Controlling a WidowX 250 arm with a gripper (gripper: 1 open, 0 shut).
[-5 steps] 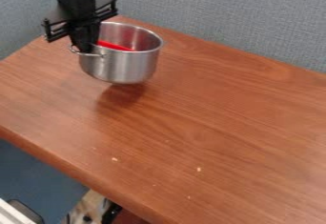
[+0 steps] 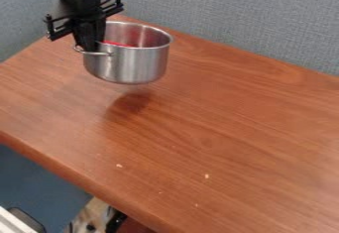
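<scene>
A steel pot (image 2: 130,64) is held in the air over the upper left of the wooden table, its shadow below it. A red item shows inside it at the near left of the interior. My black gripper (image 2: 87,43) is at the pot's left rim, over the side handle, shut on the pot; the fingertips are partly hidden by the rim.
The table (image 2: 225,148) is clear to the right and in front. A grey textured wall (image 2: 252,19) stands behind. Some items and cables lie below the table's near left edge.
The gripper and pot have moved slightly right and up from where they were about a second ago.
</scene>
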